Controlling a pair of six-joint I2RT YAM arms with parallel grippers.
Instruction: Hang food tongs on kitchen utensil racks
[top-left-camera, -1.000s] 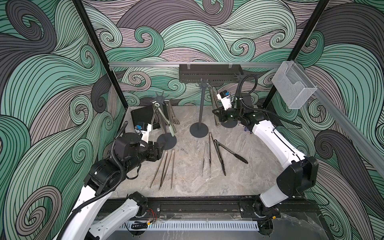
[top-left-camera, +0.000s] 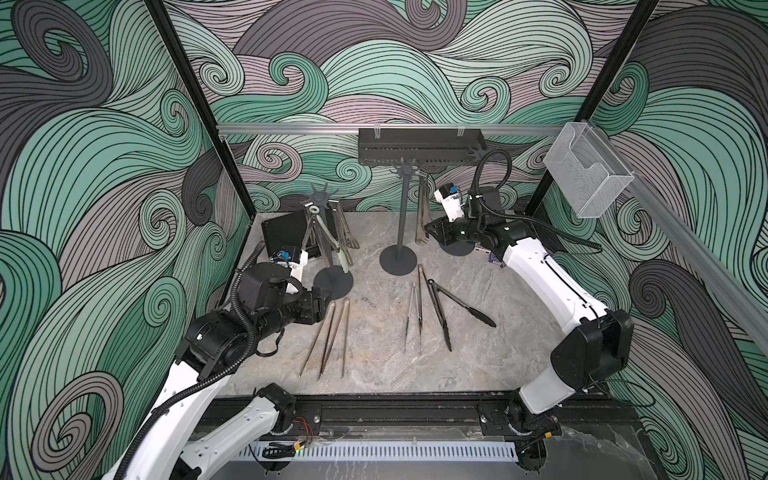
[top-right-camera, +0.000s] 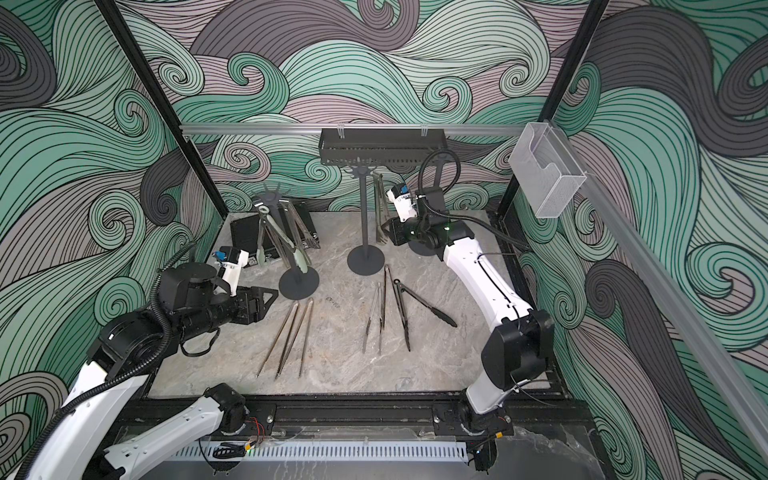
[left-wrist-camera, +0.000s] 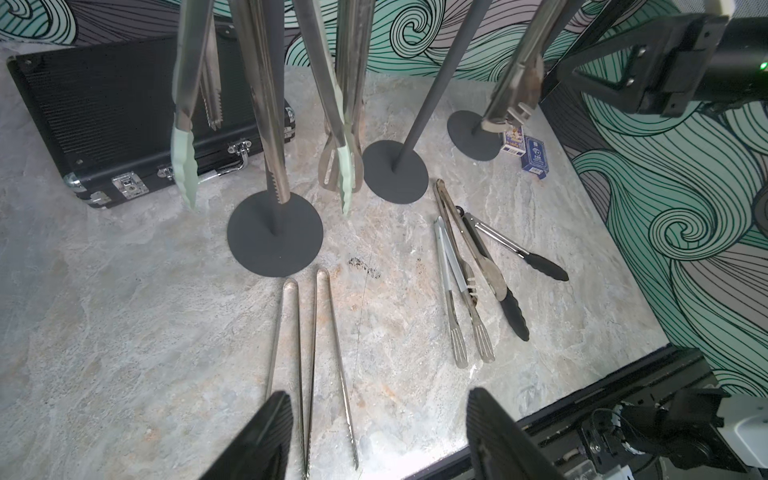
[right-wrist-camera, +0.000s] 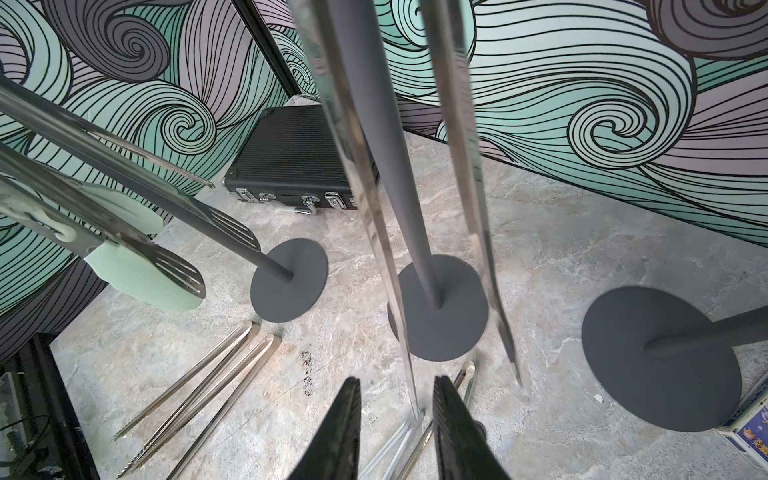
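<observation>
Tongs (top-left-camera: 420, 209) dangle from the middle rack (top-left-camera: 404, 232); in the right wrist view they are blurred, beside the post. My right gripper (top-left-camera: 435, 228) is just right of them, part open, nothing visible held. Steel and green-tipped tongs (left-wrist-camera: 183, 160) hang on the left rack (left-wrist-camera: 273, 238). My left gripper (top-left-camera: 313, 305) is open in front of that rack, above tongs (left-wrist-camera: 327, 345) lying on the table. More tongs (left-wrist-camera: 504, 304), some black-handled, lie at the middle right.
A third rack (right-wrist-camera: 661, 356) stands at the back right near small boxes (left-wrist-camera: 534, 157). A black case (left-wrist-camera: 120, 112) is at the back left. A mesh basket (top-left-camera: 584, 172) hangs at the upper right. The table's front left has bare space.
The tongs on the middle rack have swung to and fro beside the right gripper. My left gripper has shifted slightly; the right arm moved slightly from a second ago.
</observation>
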